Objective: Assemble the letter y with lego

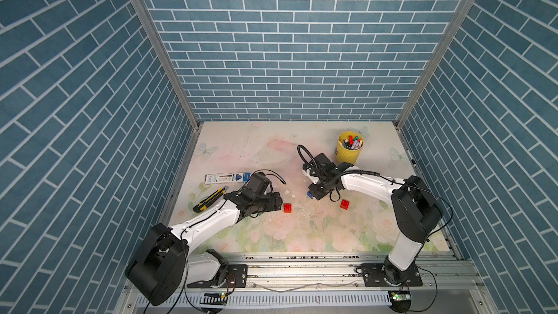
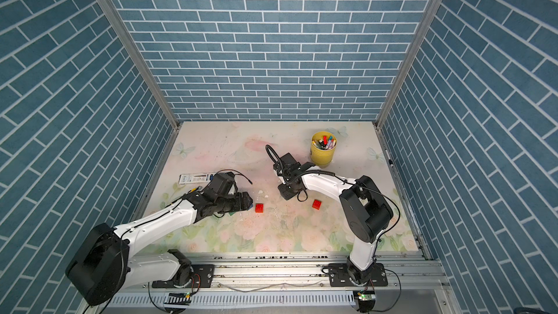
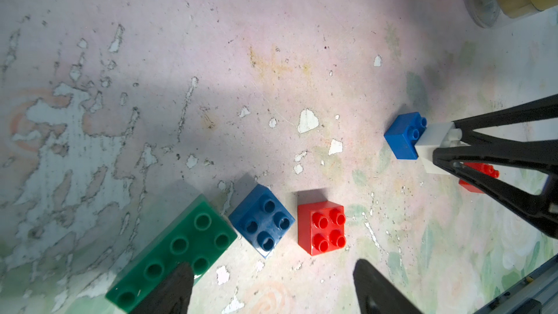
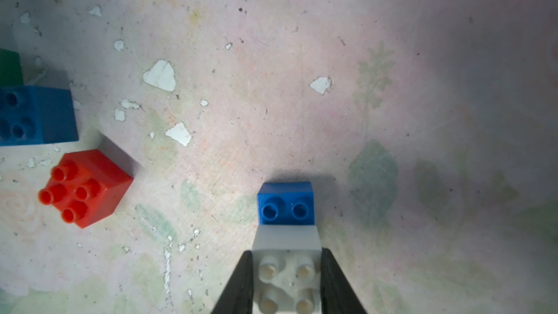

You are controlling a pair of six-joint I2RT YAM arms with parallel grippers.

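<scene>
In the right wrist view, my right gripper is shut on a white brick (image 4: 287,238). The white brick sits over part of a blue brick (image 4: 284,202), whose two front studs show; whether they are pressed together cannot be told. My left gripper stands open, its fingers (image 3: 377,290) well apart above the table. Ahead of it lie a green brick (image 3: 174,250), a second blue brick (image 3: 262,219) at the green one's end, and a red brick (image 3: 321,228). Another red brick (image 1: 344,204) lies right of the right gripper.
A yellow bucket of markers (image 1: 348,148) stands at the back right. A yellow-and-black cutter (image 1: 210,199) and a white-and-blue packet (image 1: 226,178) lie on the left. The table's back middle is free.
</scene>
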